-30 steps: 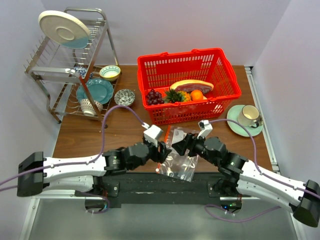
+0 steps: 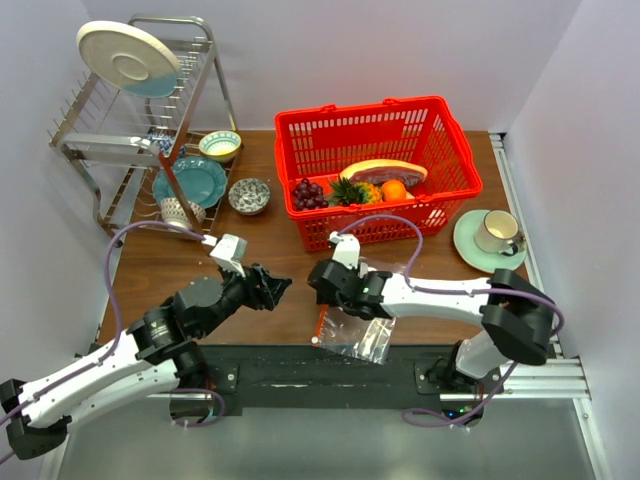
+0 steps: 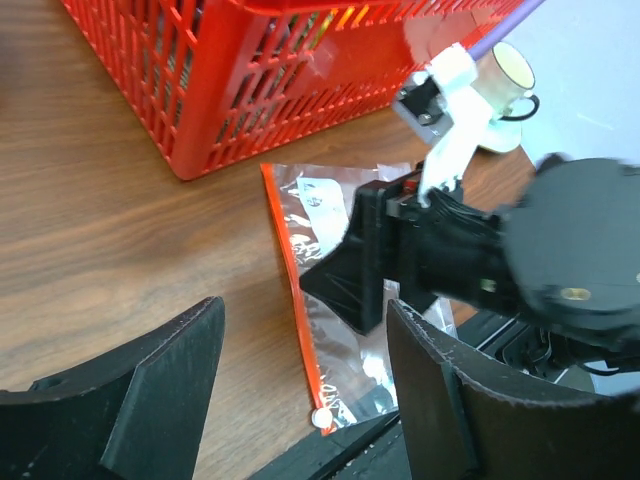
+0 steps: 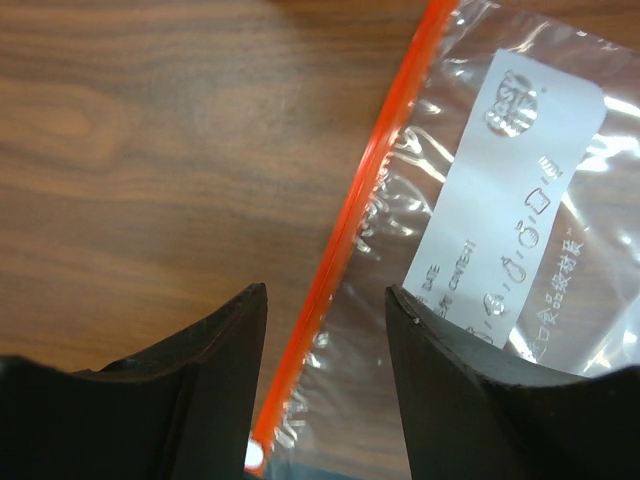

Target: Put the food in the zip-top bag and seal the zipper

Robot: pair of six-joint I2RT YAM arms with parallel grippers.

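The clear zip bag [image 2: 355, 338] lies flat at the table's front edge, its orange zipper strip [image 4: 340, 240] along its left side. My right gripper is over that strip, fingers apart, nothing seen between them. My left gripper [image 2: 275, 290] stands open to the left of the bag, nothing between its fingers. The food sits in the red basket [image 2: 300, 140] behind the bag: grapes [image 2: 308, 197], a pineapple [image 2: 365, 192], an orange [image 2: 393, 190] and a long yellow-edged item [image 2: 385, 172].
A dish rack [image 2: 140, 140] with plates and bowls stands at the back left, a patterned bowl [image 2: 249, 197] beside it. A cup [image 2: 497, 232] on a saucer is at the right. The table's left middle is clear.
My left gripper has moved left, away from the bag. My right gripper has moved up and left to over the bag's zipper side.
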